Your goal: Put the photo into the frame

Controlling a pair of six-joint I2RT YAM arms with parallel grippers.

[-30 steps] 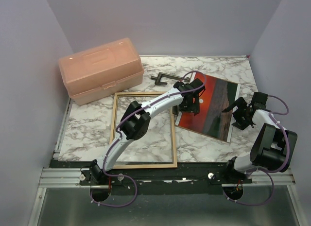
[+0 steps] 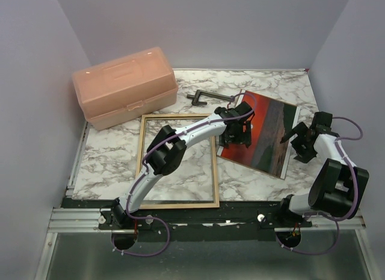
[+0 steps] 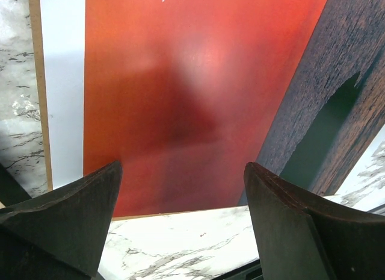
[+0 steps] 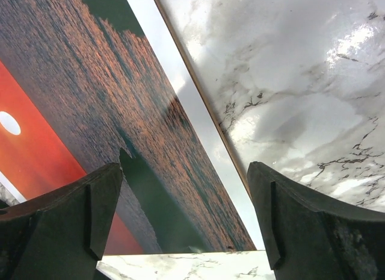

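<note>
The photo (image 2: pixel 264 135), red, grey and dark wood-toned with a white border, lies flat on the marble table, right of the empty wooden frame (image 2: pixel 215 171) in the top view. My left gripper (image 2: pixel 240 135) is over the red part; in the left wrist view its fingers stand apart above the red sheet (image 3: pixel 180 99), nothing between them. My right gripper (image 2: pixel 292 138) stands open at the photo's right side, its fingers straddling the white edge (image 4: pixel 204 123) from above.
A closed salmon plastic box (image 2: pixel 123 87) stands at the back left. A grey metal bar tool (image 2: pixel 210 95) lies at the back middle. Bare marble shows left of the frame and in front of the photo.
My left gripper has shifted slightly right over the photo. The right gripper has moved slightly, and the photo sits marginally further right than a second ago.
</note>
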